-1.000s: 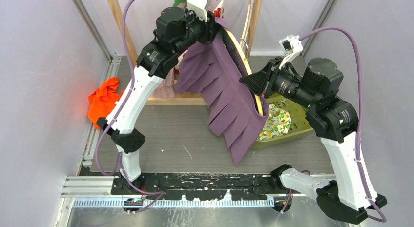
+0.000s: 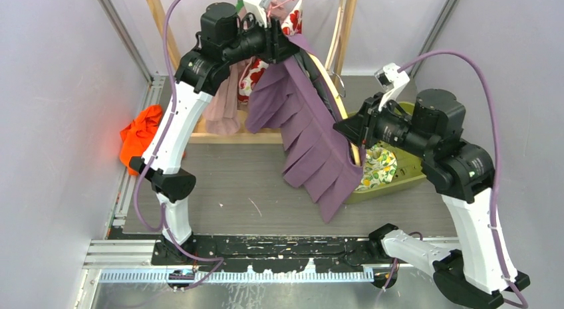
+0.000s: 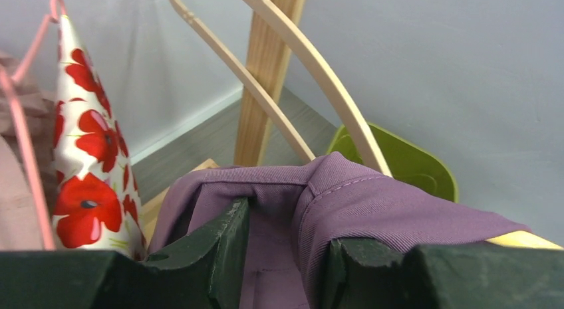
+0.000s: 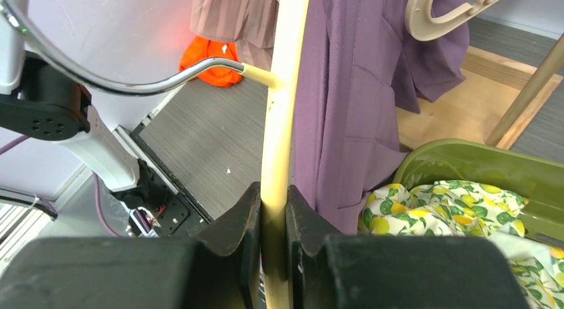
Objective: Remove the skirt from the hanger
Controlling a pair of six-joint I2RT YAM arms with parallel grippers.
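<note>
The purple ruffled skirt (image 2: 306, 133) hangs slantwise between my two arms in the top view, still around a pale wooden hanger (image 2: 332, 90). Up at the skirt's waistband, my left gripper (image 2: 287, 50) is shut on the purple cloth (image 3: 372, 199), which folds over one of its fingers (image 3: 229, 256). The right gripper has its fingers closely on both sides of the hanger bar (image 4: 279, 136), near the lower end of the skirt. The hanger's metal hook (image 4: 153, 88) sticks out from the bar. The skirt's inside is mostly hidden.
A green basket (image 2: 392, 186) holding lemon-print cloth (image 2: 377, 166) stands below the right arm. Behind are a wooden rack (image 2: 223, 139), pink garments (image 2: 223, 109) and a red-flowered cloth (image 3: 90, 183). Orange cloth (image 2: 141, 137) lies at the left. The front middle floor is clear.
My left gripper has shifted a little left and toward the front. The right gripper moved right and frontward, and the hanger end and skirt moved along with it.
</note>
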